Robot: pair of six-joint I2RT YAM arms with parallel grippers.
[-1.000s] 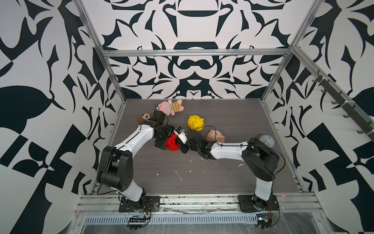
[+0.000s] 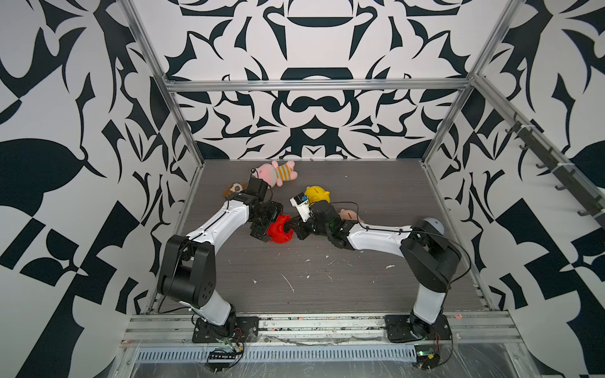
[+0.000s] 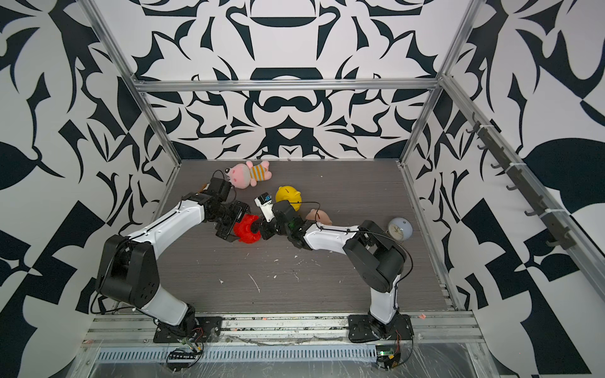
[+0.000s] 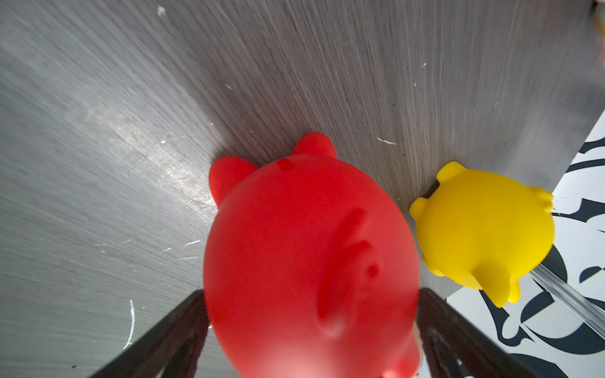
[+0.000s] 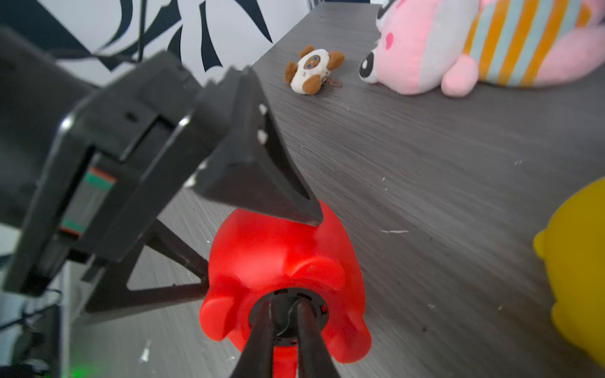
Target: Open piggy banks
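Note:
A red piggy bank (image 2: 279,234) is held in my left gripper, off the table, its underside with a black round plug (image 5: 280,315) facing my right gripper. That gripper is shut, its fingertips at the plug. My left gripper holds the red bank, a finger to either side, seen from above it in the left wrist view. A yellow piggy bank (image 2: 317,193) is behind and right of the red one. A pale pink piggy bank (image 3: 319,216) is partly hidden behind my right arm.
A pink striped plush toy (image 2: 283,173) lies at the back left, with a small brown-and-white plush (image 5: 315,66) beside it. A grey round object (image 3: 399,228) sits at the far right. The front middle of the table is clear apart from scraps.
My right gripper's housing has risen toward the back, now covering more of the yellow and pale banks. The left arm and red bank look almost unmoved.

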